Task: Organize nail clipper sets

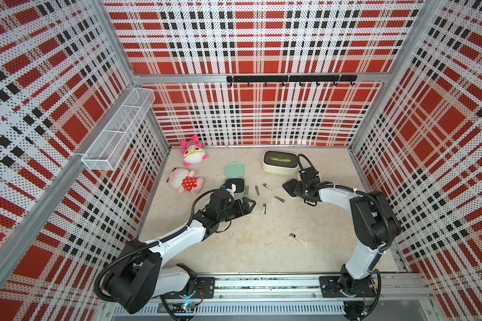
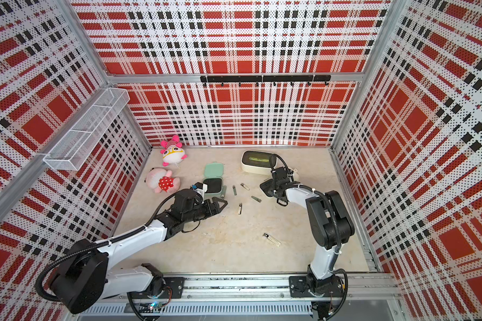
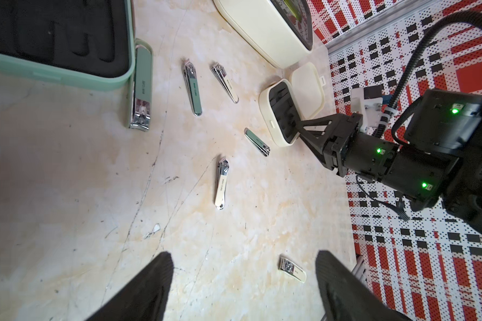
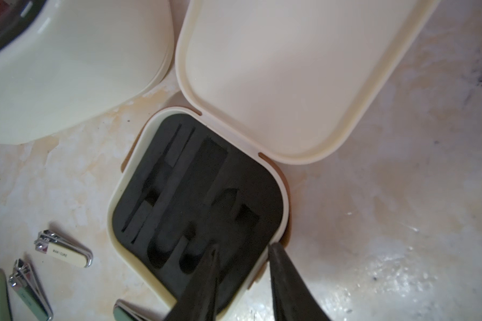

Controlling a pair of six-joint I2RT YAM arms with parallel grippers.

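Observation:
An open cream case point(image 4: 112, 219) with empty black foam slots lies at the right, my right gripper over its near edge, fingers slightly apart with nothing seen between them. An open green case point(image 3: 80, 80) holds black foam at the left. My left gripper stands open over the table in front of it, empty. Nail clippers lie loose between the cases: green ones point(image 3: 192, 88) point(image 3: 256, 140) point(image 3: 140, 85) and cream ones point(image 3: 221, 182) point(image 3: 223, 80), plus a larger cream clipper point(image 1: 298, 239) near the front.
A cream box with a dark window point(image 1: 272, 168) stands behind the cream case. Two plush toys point(image 1: 193, 155) point(image 1: 177, 180) sit at the back left. A white wire basket point(image 1: 112, 141) hangs on the left wall. The front middle of the table is mostly clear.

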